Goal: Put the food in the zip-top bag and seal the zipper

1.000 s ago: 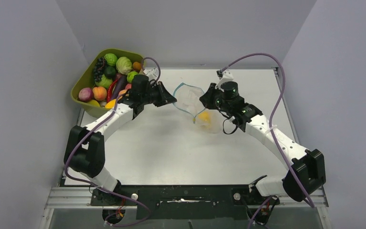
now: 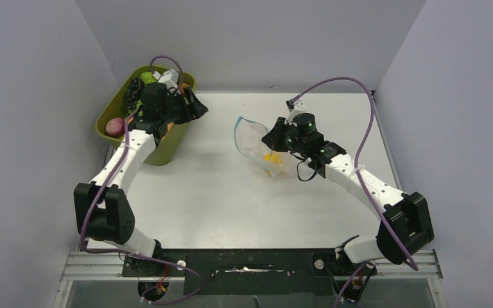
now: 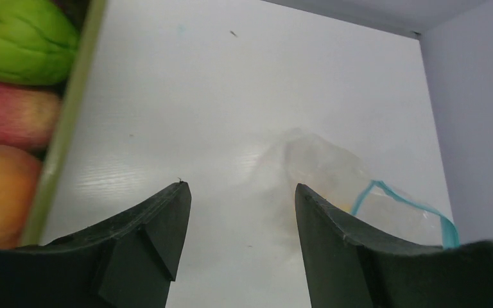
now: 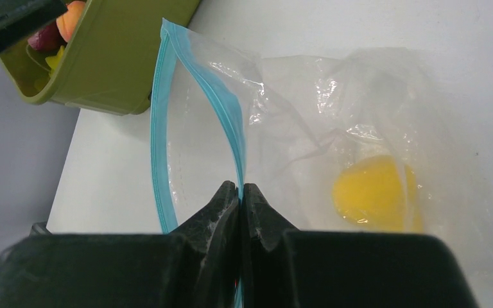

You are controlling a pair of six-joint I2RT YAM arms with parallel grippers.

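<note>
A clear zip top bag (image 4: pixel 289 122) with a blue zipper edge lies on the table, a yellow food piece (image 4: pixel 375 192) inside it. My right gripper is shut on the blue zipper edge, and the bag's mouth gapes to the left of it. To the left of the bag, in the top view, my left gripper (image 2: pixel 200 109) hangs beside the food bin's right side. Its fingers (image 3: pixel 160 224) stand apart with only bare table showing between them. Seen in the left wrist view, the bag's blue edge (image 3: pixel 411 200) is beyond the right finger.
The green bin (image 2: pixel 110 108) of fruit and vegetables stands at the back left, partly hidden under my left arm. A purple onion (image 2: pixel 115 127) and dark grapes (image 2: pixel 133 94) show in it. Table front and far right are clear.
My left gripper has let go of the bag's left edge, opened, and moved left and back to the bin's side. The bag mouth has narrowed. My right gripper has shifted slightly left.
</note>
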